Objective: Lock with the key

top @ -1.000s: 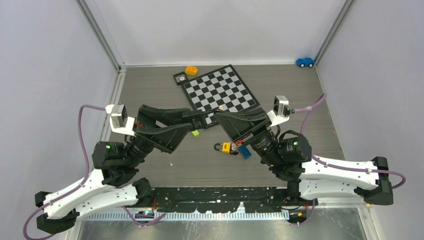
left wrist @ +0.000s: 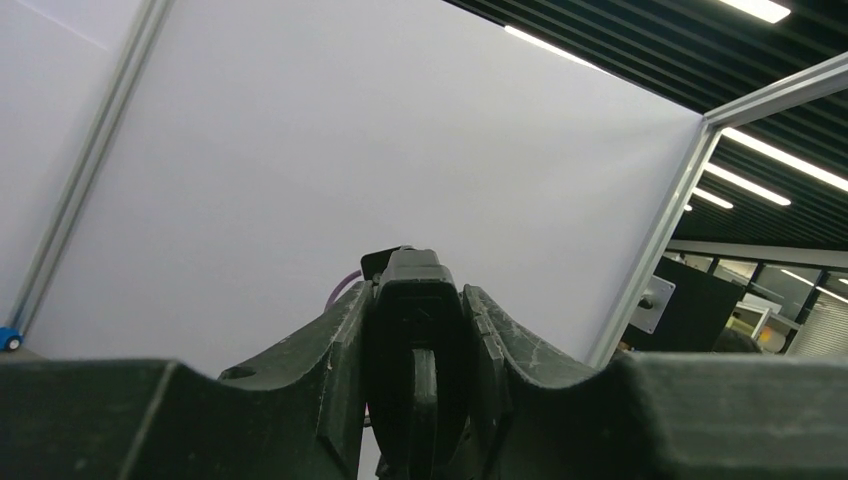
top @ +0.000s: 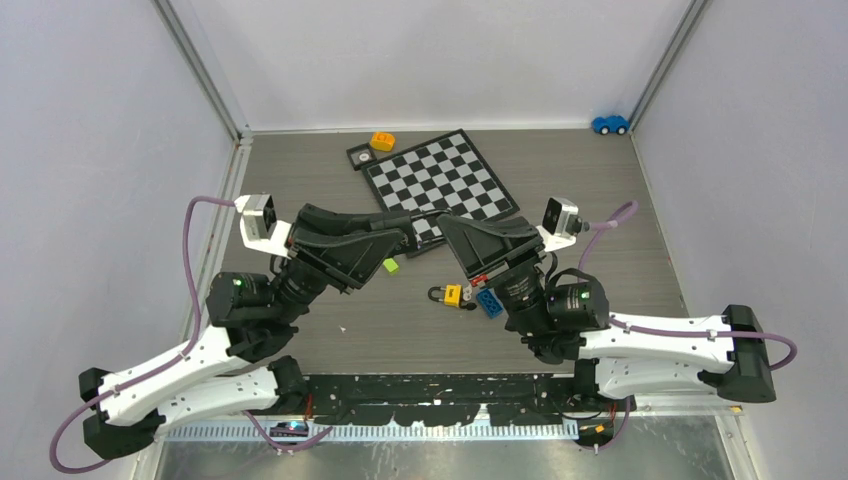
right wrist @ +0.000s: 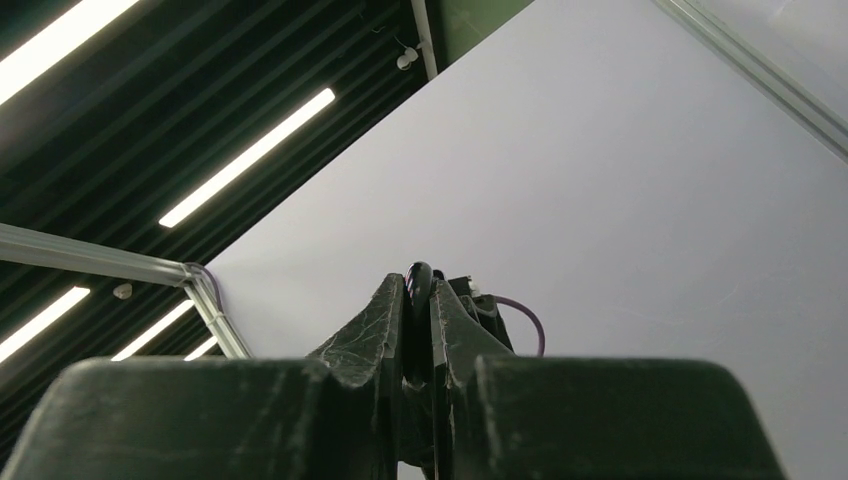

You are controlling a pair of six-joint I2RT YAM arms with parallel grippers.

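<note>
My two grippers meet in mid-air over the chessboard in the top view. My left gripper (top: 405, 228) is shut on a black object (left wrist: 415, 300), seen upright between its fingertips in the left wrist view; whether it is the key is hard to tell. My right gripper (top: 448, 222) has its fingertips close round a slim glossy black piece (right wrist: 418, 280) at the meeting point. A yellow padlock (top: 452, 296) with a black shackle lies on the table below, beside the right arm.
Around lie the chessboard (top: 440, 170), a blue brick (top: 488, 303), a green block (top: 390, 265), a yellow brick (top: 382, 141), a small dark square item (top: 360, 155) and a blue toy car (top: 610, 124). The lower middle table is mostly clear.
The left arm has shifted right and turned slightly, its wrist moving toward the middle. The right arm's body has moved a little left, its fingertips staying at the meeting point.
</note>
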